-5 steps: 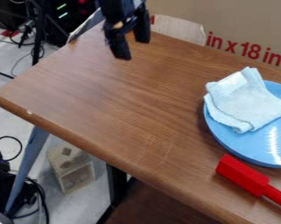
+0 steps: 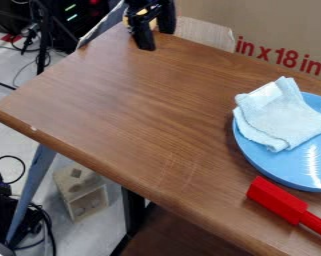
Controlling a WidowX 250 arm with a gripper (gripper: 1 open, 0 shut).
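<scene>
My black gripper point(image 2: 153, 28) hangs over the back left of the wooden table, near its top edge; its dark fingers are small and I cannot tell whether they are open or shut. A folded pale blue cloth point(image 2: 276, 115) lies on a blue plate point(image 2: 304, 169) at the right. In front of the plate, a red-headed tool point(image 2: 274, 202), perhaps a brush, lies at the right front with its handle pointing toward the lower right.
The table's left and middle point(image 2: 136, 110) are bare. A cardboard box point(image 2: 283, 30) stands behind it. Cables and a small wooden block point(image 2: 81, 192) are on the floor at the left.
My gripper has moved up and back, away from the middle of the table. The cloth, plate and red tool have not moved.
</scene>
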